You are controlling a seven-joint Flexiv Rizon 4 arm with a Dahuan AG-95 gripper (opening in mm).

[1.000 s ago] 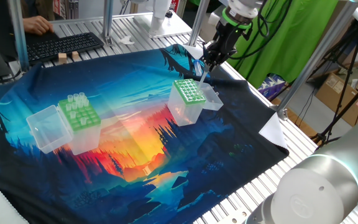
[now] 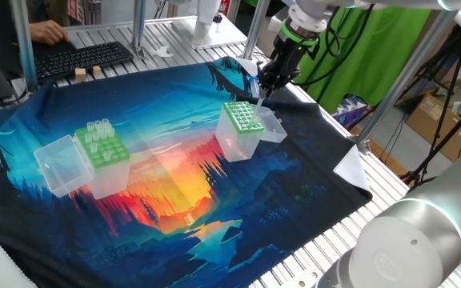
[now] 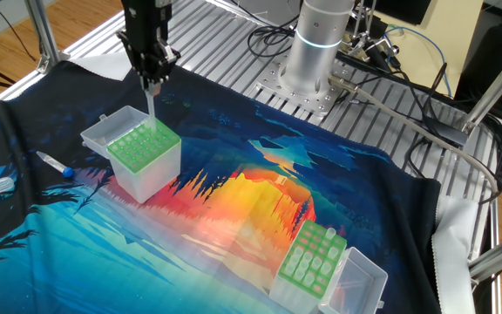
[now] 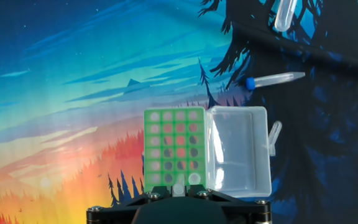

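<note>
My gripper (image 3: 152, 80) points downward over one corner of a clear box's green rack (image 3: 144, 146), shut on a slender translucent tip (image 3: 152, 106). The lower end of that tip reaches the rack's edge; whether it sits inside a hole cannot be made out. From the wrist view, the gripper is at the near edge of the green grid (image 4: 174, 134), and a pale round end shows in a neighbouring hole. The box's open lid (image 4: 241, 152) lies beside it. A second green rack (image 2: 102, 148) holds several clear tips standing upright.
A blue-capped tube (image 4: 275, 79) and a larger clear tube (image 4: 285, 15) lie loose on the cloth. The second box's open lid (image 3: 356, 279) lies next to it. Between the two boxes the printed cloth (image 2: 174, 192) is clear.
The arm's wrist has shifted slightly left and down in exterior view 1, with the tip still between the fingers. Both boxes stay where they were.
</note>
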